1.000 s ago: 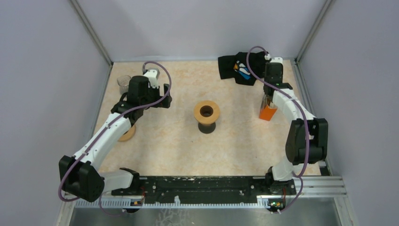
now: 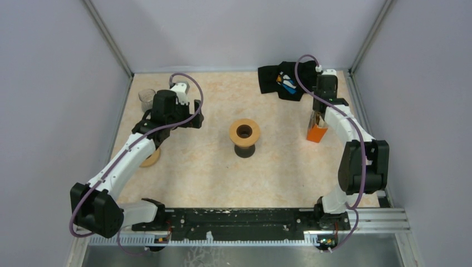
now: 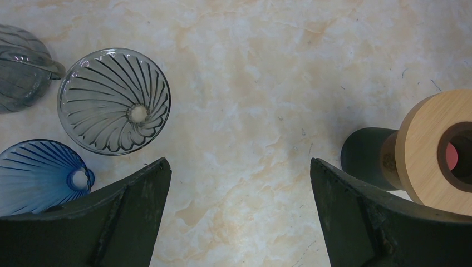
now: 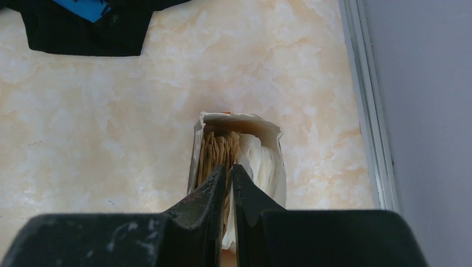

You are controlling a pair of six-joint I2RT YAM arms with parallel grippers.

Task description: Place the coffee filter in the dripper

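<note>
Paper coffee filters, brown ones (image 4: 214,153) beside white ones (image 4: 266,164), stand packed in an open-topped orange box (image 2: 316,133) on the table's right side. My right gripper is over the box, its fingertips among the filters with only a narrow gap between them. Filter edges show in that gap; whether a sheet is pinched cannot be told. In the left wrist view, a clear ribbed dripper (image 3: 94,105) and a blue ribbed dripper (image 3: 36,175) lie at the left. My left gripper is open and empty above bare table.
A dark stand with a round wooden top (image 2: 254,127) occupies the table's middle. Glassware (image 3: 22,72) lies by the drippers, and a wooden disc (image 2: 150,160) is below the left arm. A black cloth (image 2: 269,80) lies at the back right. The front centre is clear.
The right gripper has shifted slightly rightward and toward the front over the box. The left arm has barely moved, and the box and stand remain in place.
</note>
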